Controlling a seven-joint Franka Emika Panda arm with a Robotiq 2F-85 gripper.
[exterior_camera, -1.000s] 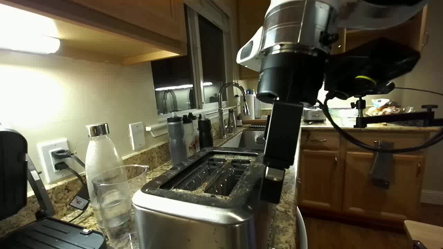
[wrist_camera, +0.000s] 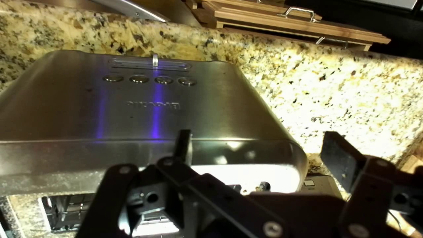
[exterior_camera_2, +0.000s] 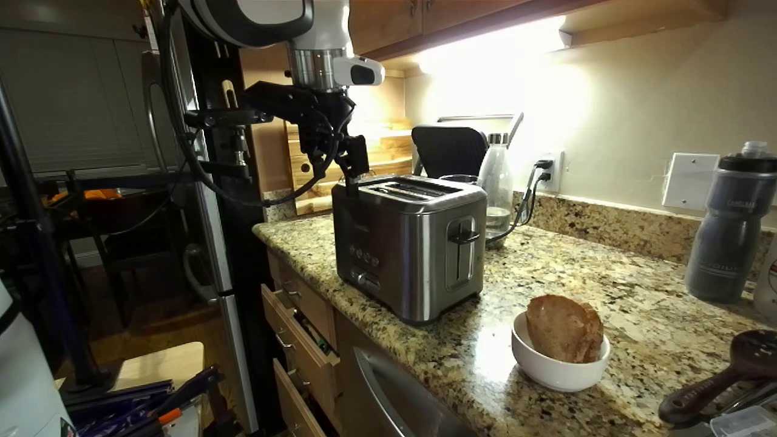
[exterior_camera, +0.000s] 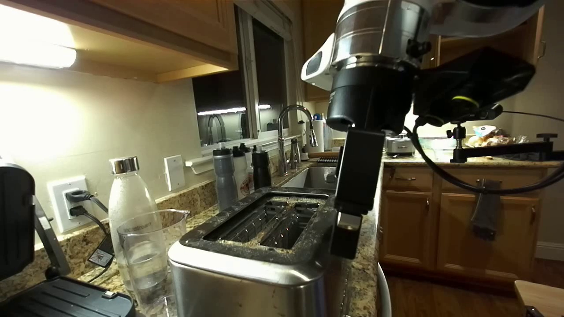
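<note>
The steel toaster (exterior_camera_2: 408, 247) stands on the counter, and its two slots (exterior_camera: 275, 222) look empty in exterior view 1. Its lever (exterior_camera_2: 464, 237) sits near the top of its track. Two slices of bread (exterior_camera_2: 561, 328) lean upright in a white bowl (exterior_camera_2: 557, 372), apart from the toaster. My gripper is open, with nothing held. In the wrist view one finger (wrist_camera: 183, 144) overlaps the toaster's upper front edge, while the other lies past its end. From exterior view 1, the near finger (exterior_camera: 346, 237) points down beside the toaster's top rim; contact cannot be told.
A glass bottle (exterior_camera: 129, 211) and a clear jug (exterior_camera: 148, 264) stand close behind the toaster, near an open black grill (exterior_camera: 68, 301). Dark utensils (exterior_camera_2: 717, 379) lie beyond the bowl. Drawers (exterior_camera_2: 298, 328) hang open below the counter edge. Bare granite separates toaster and bowl.
</note>
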